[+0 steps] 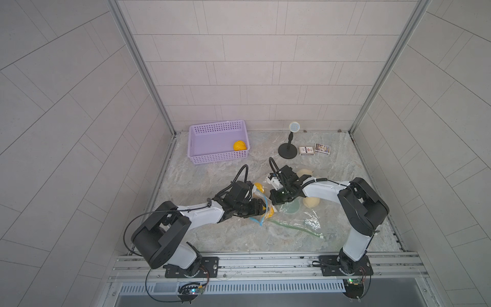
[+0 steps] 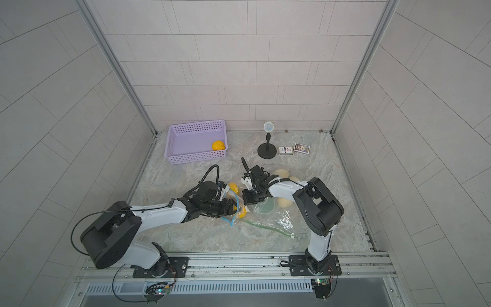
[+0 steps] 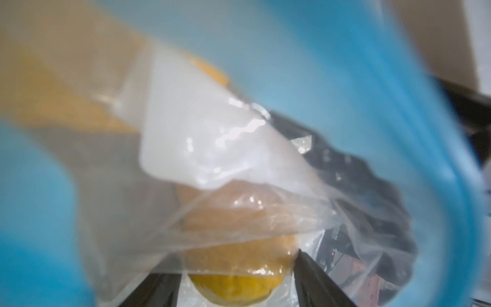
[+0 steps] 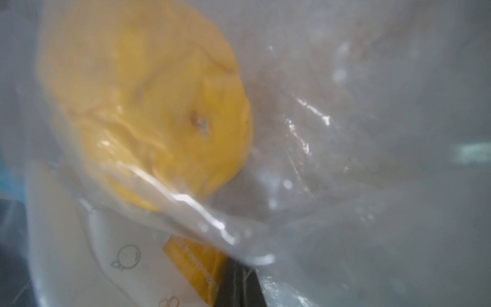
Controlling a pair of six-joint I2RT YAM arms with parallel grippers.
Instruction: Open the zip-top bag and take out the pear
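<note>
The zip bag with blue seal point(image 1: 261, 223) lies front centre, holding yellow fruits point(image 4: 148, 102) and white packaging point(image 4: 122, 255). My left gripper point(image 1: 259, 208) is inside the bag's mouth; in the left wrist view its fingers stand part open on either side of a yellow fruit point(image 3: 235, 286), seen through clear plastic. Whether they touch it is unclear. My right gripper is shut at the bag's right side, just below the other yellow fruit; any plastic between its tips is hard to see.
A purple basket point(image 1: 214, 158) with a yellow fruit stands back left. A black stand point(image 1: 287, 151) and small boxes point(image 1: 307, 150) are at back right. Pale round items point(image 1: 311, 200) and a clear bag with green seal point(image 1: 296, 227) lie under and beside the right arm.
</note>
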